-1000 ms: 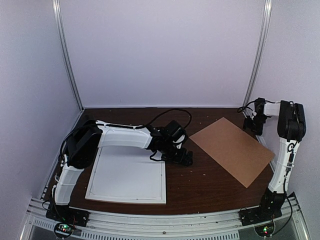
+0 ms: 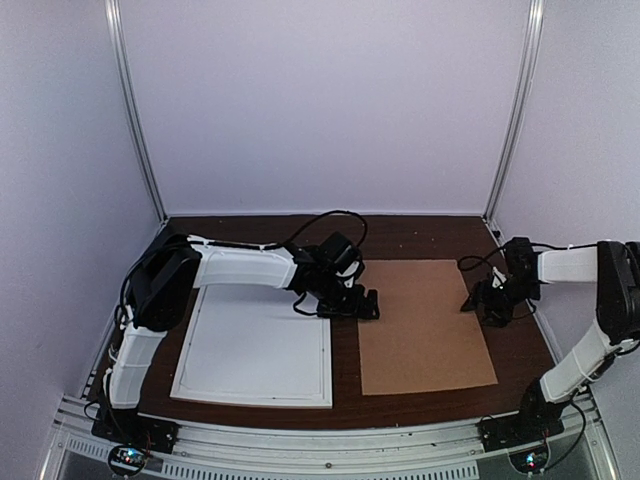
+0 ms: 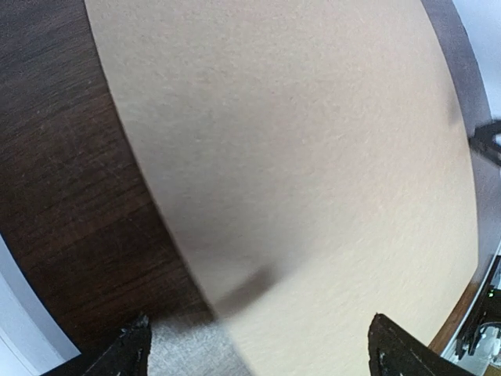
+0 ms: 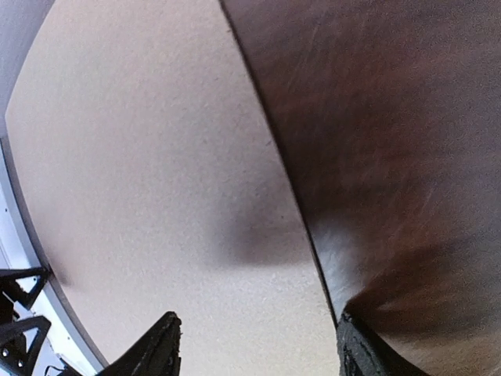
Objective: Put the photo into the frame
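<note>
A brown square sheet (image 2: 420,340) lies on the dark table just right of a white frame (image 2: 250,350). My left gripper (image 2: 355,305) stands open over the sheet's left edge; in the left wrist view that edge (image 3: 203,266) runs between its fingertips. My right gripper (image 2: 480,305) is down at the sheet's right edge; in the right wrist view its fingertips (image 4: 160,345) are apart, with the edge (image 4: 301,235) beside the right finger. No picture side of a photo is visible.
Dark wooden table (image 2: 420,240) is bare behind the sheet and in a strip in front. Pale walls and metal rails border the workspace.
The sheet has turned from a tilted position to nearly square and moved toward the frame. My right gripper has moved forward and left; the left has shifted slightly.
</note>
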